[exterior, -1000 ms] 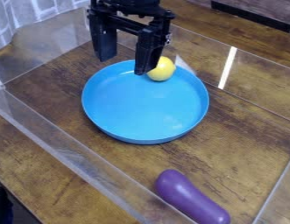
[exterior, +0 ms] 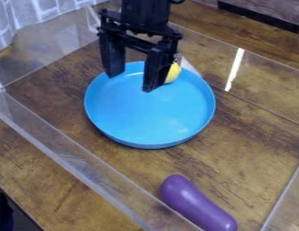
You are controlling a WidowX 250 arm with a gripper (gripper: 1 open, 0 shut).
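My black gripper (exterior: 132, 60) hangs open over the back of a round blue plate (exterior: 149, 108), its two fingers spread apart and nothing seen between them. A yellow ball (exterior: 172, 71) sits at the plate's back right, partly hidden by the right finger. A purple eggplant-like toy (exterior: 196, 200) lies on the wooden surface at the lower right, apart from the plate.
Wooden surface (exterior: 248, 135) is clear to the right and left of the plate. A transparent edge (exterior: 67, 162) runs along the lower left, and another border shows at the far right.
My gripper has moved down and slightly right, toward the plate and the yellow ball, which is now more hidden behind it. The plate and purple toy look unmoved.
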